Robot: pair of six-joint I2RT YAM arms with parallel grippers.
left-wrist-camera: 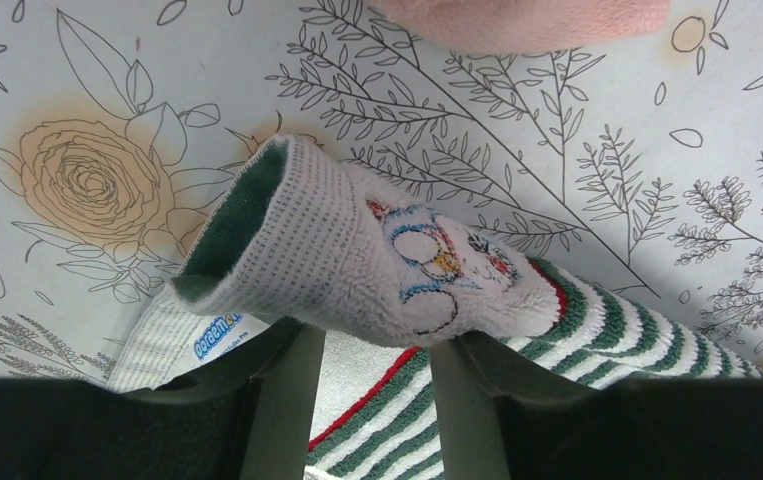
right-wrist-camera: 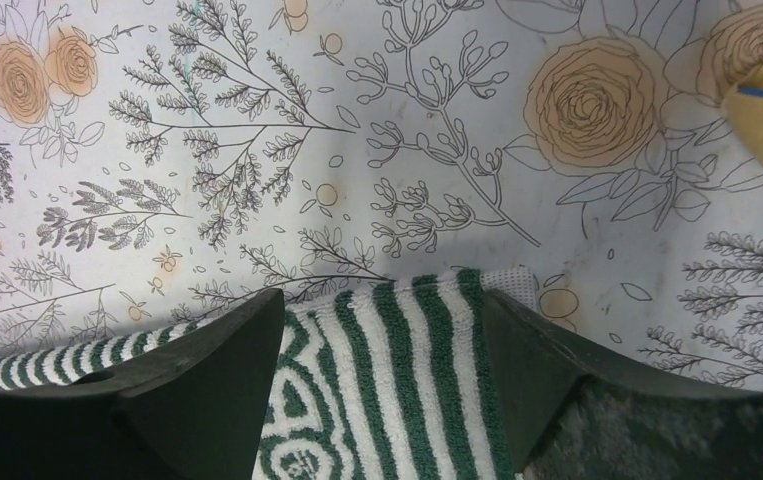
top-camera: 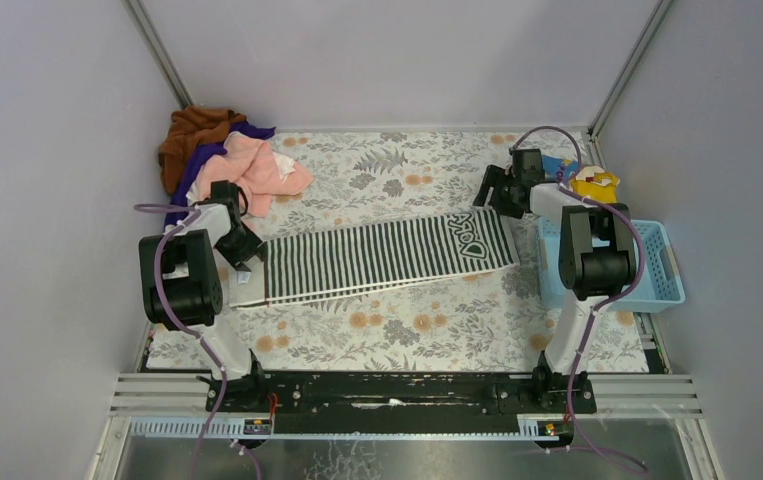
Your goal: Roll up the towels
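Observation:
A long green-and-white striped towel [top-camera: 377, 255], folded lengthwise, lies across the middle of the table. Over its pale left end is my left gripper [top-camera: 255, 256]. In the left wrist view that end's upper layer [left-wrist-camera: 357, 250] is raised and curled, with dark green inside. The left fingers [left-wrist-camera: 282, 390] stand apart at its near side, and the lower layer shows with its red line between them and its label beside them. At the towel's far right corner, my right gripper is open. Its fingers [right-wrist-camera: 247, 350] straddle the striped edge [right-wrist-camera: 407, 300] without closing on it.
A pile of loose cloths, pink [top-camera: 257, 165], brown [top-camera: 192, 140] and purple, lies at the back left. On the right stand a light blue basket [top-camera: 662, 250] and a yellow packet [top-camera: 597, 185]. The table [top-camera: 387, 335] is otherwise clear in front of the towel and behind it.

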